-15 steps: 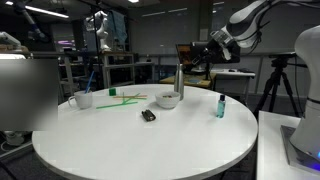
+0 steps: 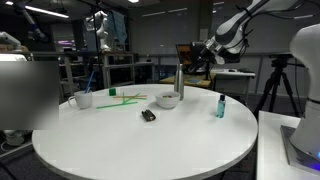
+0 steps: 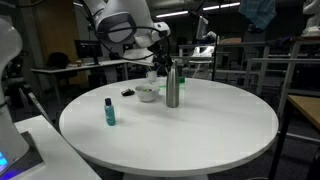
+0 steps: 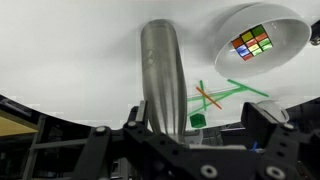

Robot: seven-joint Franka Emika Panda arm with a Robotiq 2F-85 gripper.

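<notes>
My gripper stands open in the wrist view, its dark fingers wide apart. A tall silver bottle (image 4: pixel 163 75) reaches up the middle of that view, its lower end in the picture close to the left finger. In exterior view 2 the bottle (image 3: pixel 172 90) stands upright on the table, with the gripper (image 3: pixel 163 53) above and near its top. Exterior view 1 has the gripper (image 2: pixel 205 62) up and to the right of the bottle (image 2: pixel 179 79). A white bowl (image 4: pixel 231 60) beside the bottle holds a colourful cube (image 4: pixel 251 42).
On the round white table (image 2: pixel 120 148) are a small blue bottle (image 2: pixel 221 107), a black object (image 2: pixel 148 115), a white mug (image 2: pixel 83 100), green and orange sticks (image 2: pixel 126 99) and a green block (image 2: pixel 113 92). The near part of the table is largely clear.
The arm's wrist has shifted and turned slightly, and the gripper sits a little farther left and lower in exterior view 1. The objects on the table look unmoved.
</notes>
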